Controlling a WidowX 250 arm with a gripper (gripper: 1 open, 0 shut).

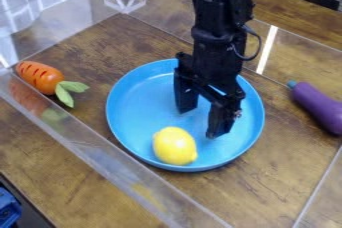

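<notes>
My black gripper [206, 111] hangs over the blue plate [136, 122], its two fingers apart and open, reaching down into the plate's back and right part. A yellow lemon-like toy [174, 147] rests in the front left of the plate, apart from the fingers. Nothing shows between the fingers.
An orange carrot [43, 78] lies on the wooden table at the left, and a purple eggplant [315, 106] at the right. Clear strips run across the left front and along the right. A dark blue object [11, 212] shows at the bottom left corner.
</notes>
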